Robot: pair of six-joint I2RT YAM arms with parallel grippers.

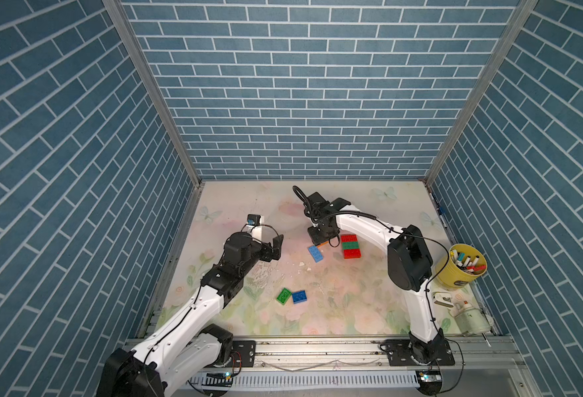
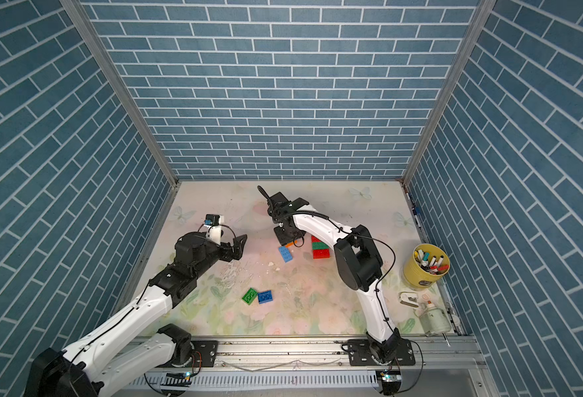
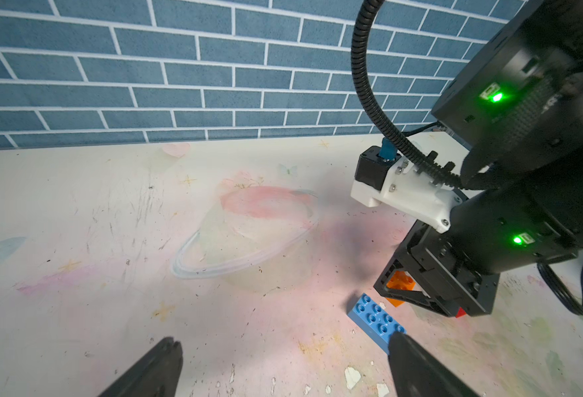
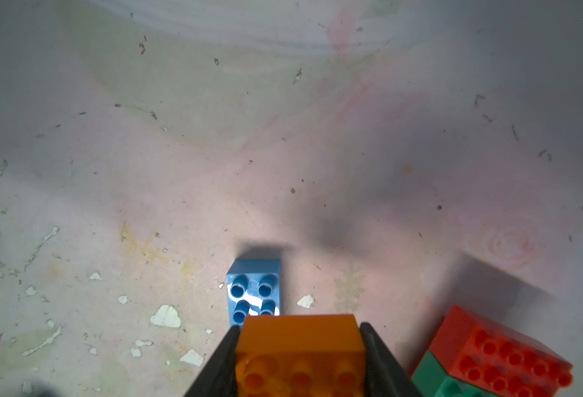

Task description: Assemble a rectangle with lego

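Note:
My right gripper is shut on an orange brick (image 4: 298, 344), held above the table. Below it on the table lies a light blue brick (image 4: 254, 284), partly hidden by the orange one in the right wrist view. To its right, two red bricks (image 1: 349, 253) with a green brick (image 1: 349, 244) between them form a block. My left gripper stands open over the table's left side, nothing between its fingers. Nearer the front edge, a green brick (image 1: 283, 295) and a dark blue brick (image 1: 299, 297) lie side by side.
A yellow bucket of markers (image 1: 462, 266) stands at the right edge, with a pale bottle (image 1: 471, 319) and a small whitish object (image 1: 443, 299) in front of it. Open table lies behind the arms and along the front right.

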